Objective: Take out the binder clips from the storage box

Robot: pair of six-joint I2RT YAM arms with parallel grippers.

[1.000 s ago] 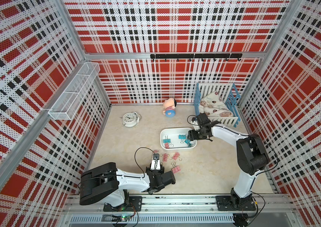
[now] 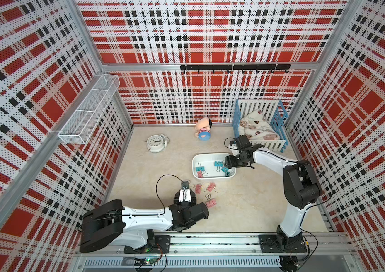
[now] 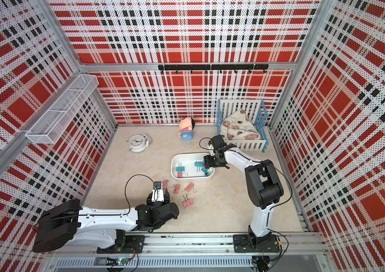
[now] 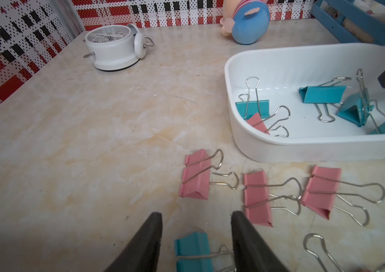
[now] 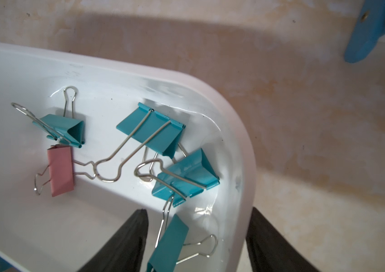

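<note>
The white storage box [image 2: 194, 162] holds several teal clips [image 5: 149, 131] and one pink clip [image 5: 61, 170]. My right gripper is open over the box's right end; one finger is inside, the other beyond the wall [image 5: 237, 181], with a teal clip [image 5: 168, 242] near the inner finger. Outside the box, pink clips [image 4: 197, 174] lie on the table in front of it. My left gripper stands open, and a teal clip [image 4: 193, 251] lies on the table between its fingers in the view, not gripped.
A white clock [image 2: 155, 142] and a doll [image 2: 203, 129] stand toward the back. Behind the right arm is a blue-and-white crib [image 2: 259, 107] with a blanket. The table [image 2: 147, 167] left of the box is free, as is the area right of the pink clips.
My left arm has shifted slightly left and its gripper has moved a little up. The right arm and the clips in the box look the same.
</note>
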